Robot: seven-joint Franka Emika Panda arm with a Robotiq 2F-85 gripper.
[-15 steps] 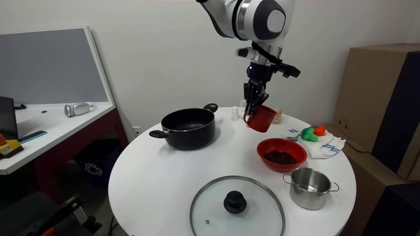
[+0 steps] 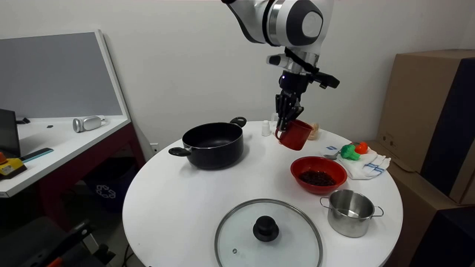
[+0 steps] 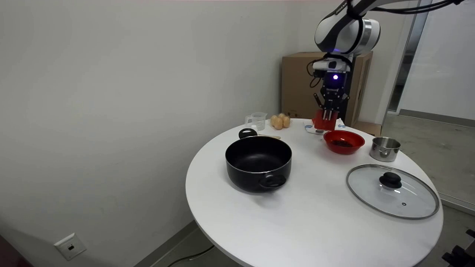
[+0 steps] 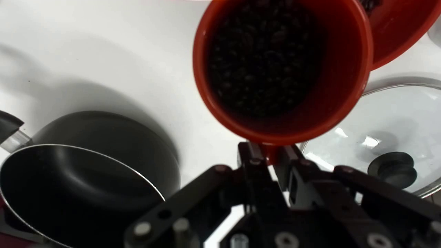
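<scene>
My gripper is shut on the handle of a red mug, holding it in the air above the table. The mug is tilted, and the wrist view shows dark beans inside it. A red bowl with more dark beans sits on the table, lower than the mug and nearer the front in exterior view 1. To the left stands a large black pot, uncovered; its inside looks empty in exterior view 2.
A glass lid with a black knob lies at the front, a steel pot beside it. A towel with toy vegetables is at the right. Eggs and a measuring cup stand behind. The table's left front is clear.
</scene>
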